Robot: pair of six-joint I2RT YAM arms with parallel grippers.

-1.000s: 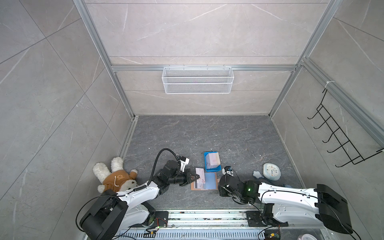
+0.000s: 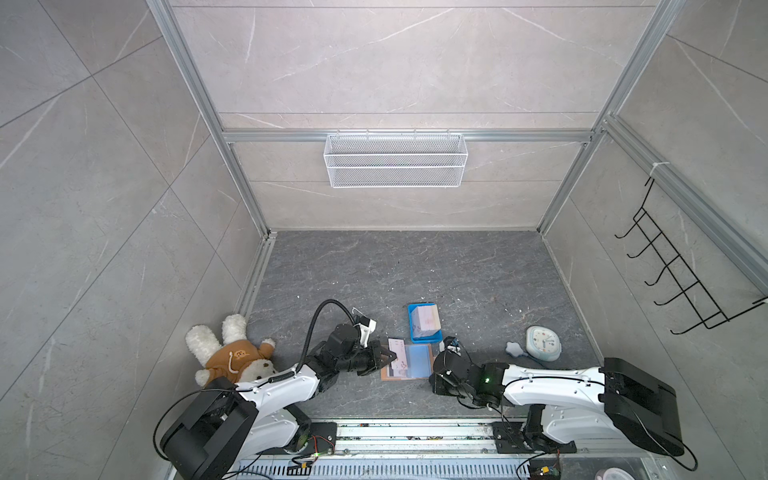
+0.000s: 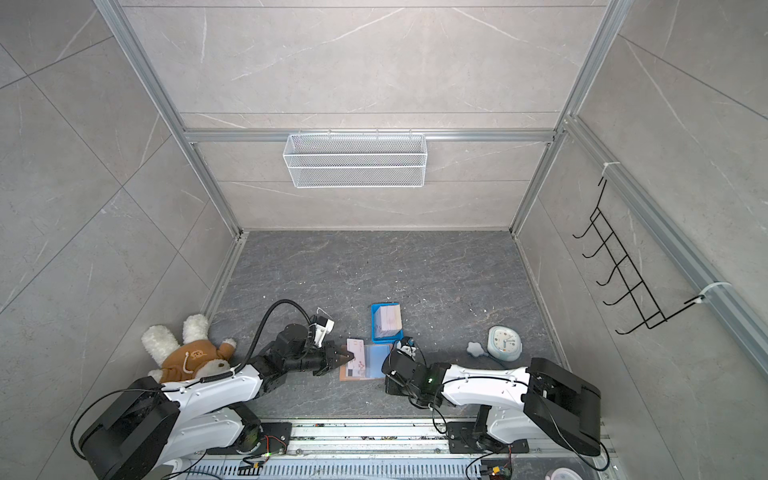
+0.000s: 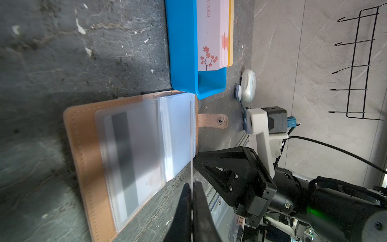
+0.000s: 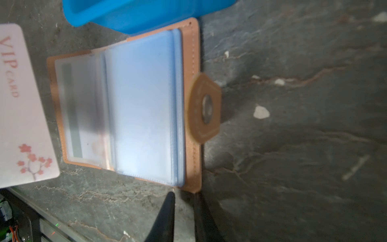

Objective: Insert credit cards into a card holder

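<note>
The open tan card holder (image 5: 194, 161) lies flat, its clear sleeves (image 5: 141, 109) facing up and a striped card in the left sleeve. My left gripper is shut on a pale pink VIP card (image 5: 26, 109). From the left wrist the card shows edge-on as a thin line; from above, it hangs over the holder's left half. My right gripper is open and empty at the holder's near right corner, its fingertips close to the sleeve edges. Whether they touch the sleeves cannot be told.
A blue tray (image 4: 183, 56) with a stack of cards (image 4: 209, 36) stands right behind the holder. A white clock (image 2: 544, 343) sits to the right and a plush toy (image 2: 232, 356) at far left. The back of the table is clear.
The right arm has moved slightly left, bringing its gripper closer to the holder's right edge. The left gripper with the card has moved very slightly left.
</note>
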